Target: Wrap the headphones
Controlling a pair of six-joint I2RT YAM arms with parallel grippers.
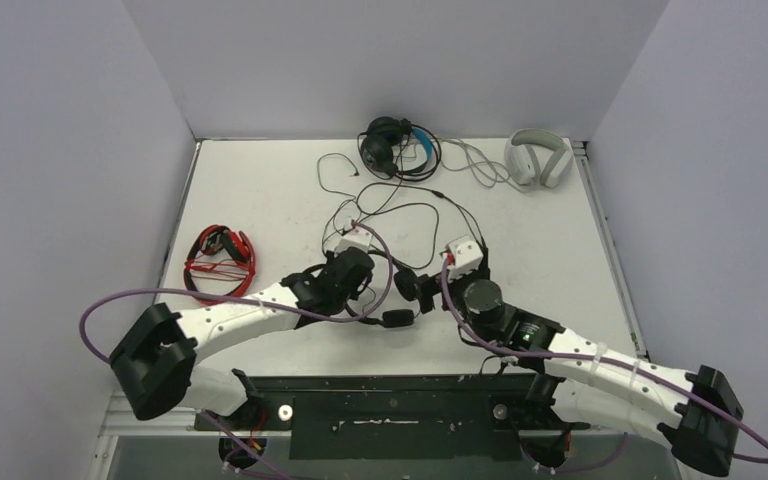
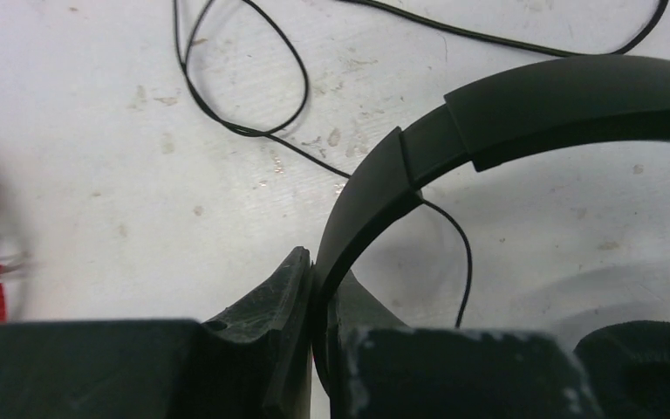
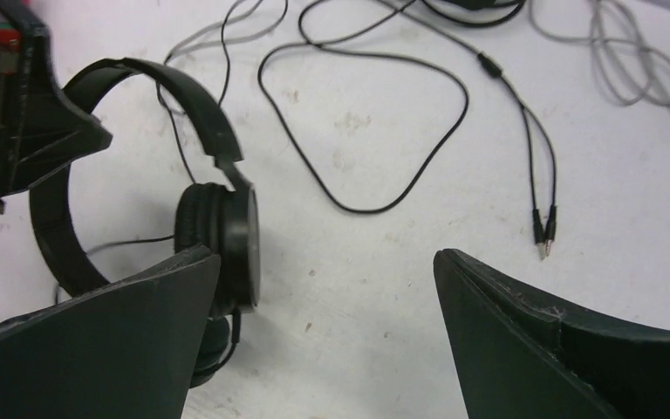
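The black headphones stand tilted between the arms, their headband (image 2: 567, 100) arching across the left wrist view. My left gripper is shut on one side of that headband. In the top view one earcup (image 1: 398, 318) shows low at the centre. The right wrist view has an earcup (image 3: 244, 240) beside my right gripper's left finger. My right gripper is wide open, with only bare table visible between its fingers. A thin black cable (image 2: 283, 131) trails past the headband in a loose loop; from the earcup's underside a short stretch of cable (image 3: 235, 325) hangs down.
Red headphones (image 1: 243, 250) lie at left with their cable wound round them. At the back are black headphones with blue (image 1: 385, 145) and white headphones (image 1: 538, 160). Another black cable (image 3: 384, 209) curls behind my right gripper. Table on the right is clear.
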